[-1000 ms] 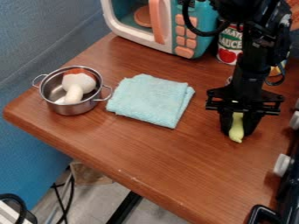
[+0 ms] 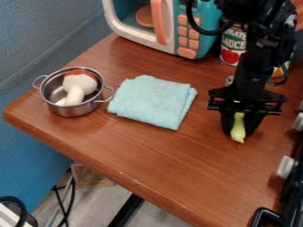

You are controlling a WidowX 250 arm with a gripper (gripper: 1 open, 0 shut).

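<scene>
The black gripper (image 2: 236,120) is low over the right part of the wooden table, around a pale yellow-green object (image 2: 238,129), perhaps a toy vegetable, that shows between and below its fingers. Whether the fingers grip it is hard to tell. A steel pot (image 2: 53,95) at the left holds white and orange-red items. A folded light blue cloth (image 2: 153,102) lies between the pot and the gripper.
A toy microwave (image 2: 160,27) stands at the back, with a can (image 2: 232,44) to its right behind the arm. Black equipment (image 2: 290,195) lines the right edge. The front left of the table (image 2: 130,151) is clear.
</scene>
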